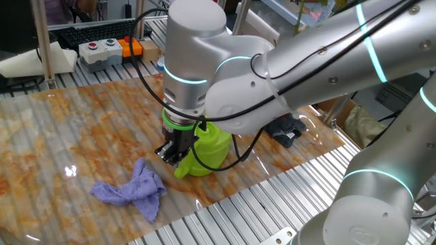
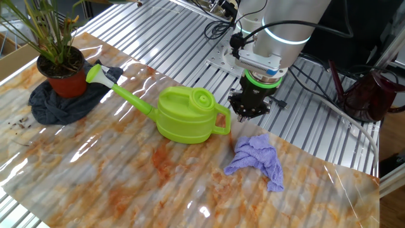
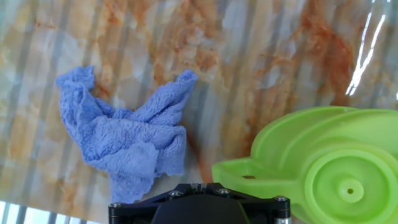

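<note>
A bright green watering can (image 2: 185, 117) stands upright on the marbled sheet, its spout pointing left in exterior view 2. Just beyond its handle end hangs my gripper (image 2: 242, 118), above the sheet and apart from the can as seen there. The wrist view has the fingertips of my gripper together at the bottom edge, nothing visible between them. There the can's handle (image 3: 239, 173) lies just right of the tips, and a crumpled purple cloth (image 3: 127, 134) lies to their left. My arm partly covers the can (image 1: 211, 146) in exterior view 1.
A potted plant (image 2: 66, 79) sits on a dark cloth (image 2: 44, 106) near the spout. A dark red kettle (image 2: 370, 95) stands on the slatted table to the right. Button boxes (image 1: 102, 53) and a keyboard (image 1: 95, 33) line the far side. Much of the sheet is bare.
</note>
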